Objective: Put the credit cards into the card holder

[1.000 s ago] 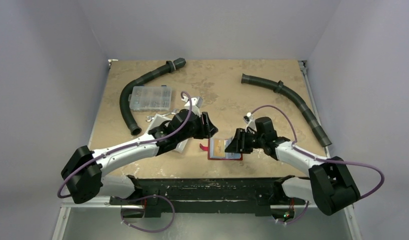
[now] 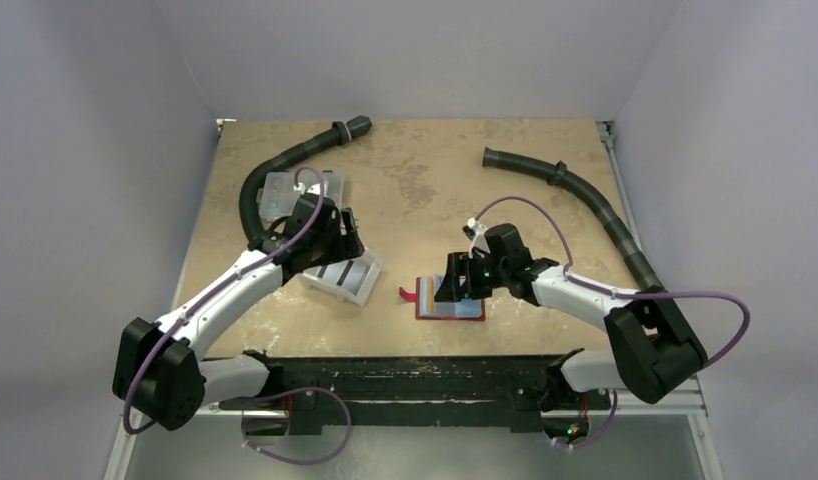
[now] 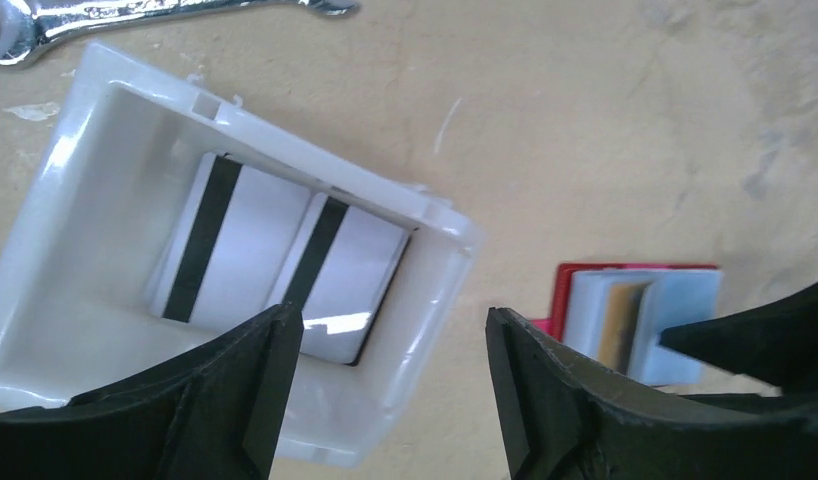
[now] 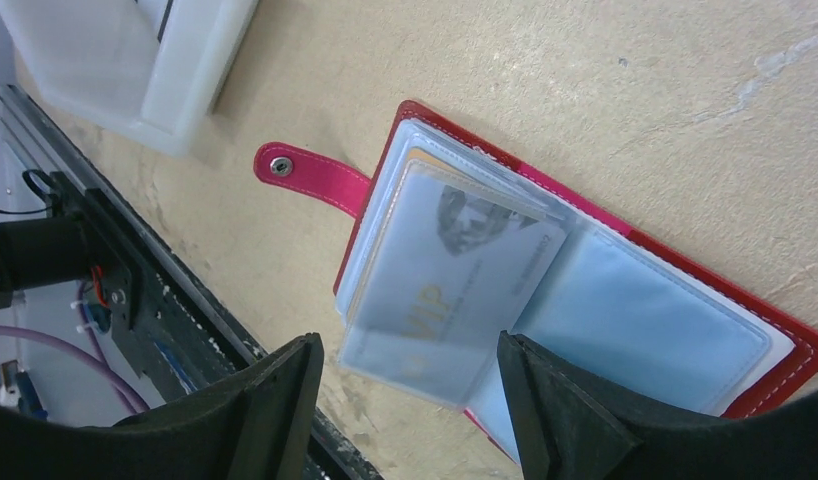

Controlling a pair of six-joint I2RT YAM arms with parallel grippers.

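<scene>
Two white cards with black stripes, a left card (image 3: 225, 240) and a right card (image 3: 350, 270), lie side by side in the white bin (image 3: 440, 300). My left gripper is open above that bin, nothing between its fingers. The red card holder (image 4: 700, 275) lies open on the table, its strap (image 4: 315, 178) pointing toward the bin. One clear sleeve page (image 4: 465, 275) shows a gold card behind it, with "VIP" lettering; a pale blue page (image 4: 635, 320) lies beside it. Over the holder, my right gripper stands open and empty.
Behind the bin lies a wrench (image 3: 165, 15). A clear organizer box (image 2: 333, 187) and a black hose (image 2: 285, 158) are at the back left; another hose (image 2: 585, 190) curves along the right. The back middle of the table is free.
My left arm has swung left, away from near the holder to over the white bin. The right gripper has shifted slightly left above the holder.
</scene>
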